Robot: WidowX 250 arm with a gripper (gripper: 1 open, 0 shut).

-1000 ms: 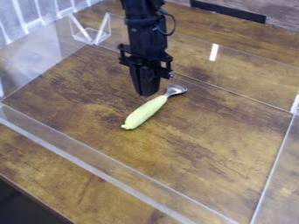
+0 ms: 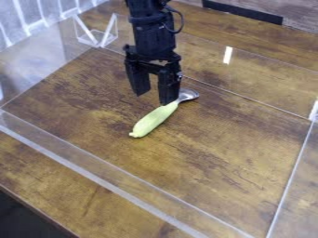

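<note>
My black gripper [image 2: 154,88] hangs open above the wooden board, near the upper middle of the camera view, with its two fingers pointing down. Just below and to the right of it lies a pale yellow-green, long object [image 2: 152,122], like a corn cob or a handle, slanting from lower left to upper right. A small silver end [image 2: 188,96], like a spoon or spatula head, sits at its upper right, partly behind the gripper.
Clear low walls [image 2: 118,174] border the wooden work area [image 2: 230,158] on the sides. The right and left parts of the board are bare. A dark strip [image 2: 243,11] lies at the back.
The gripper has turned above the pale object, and its fingers now show more spread apart. The pale object has not moved.
</note>
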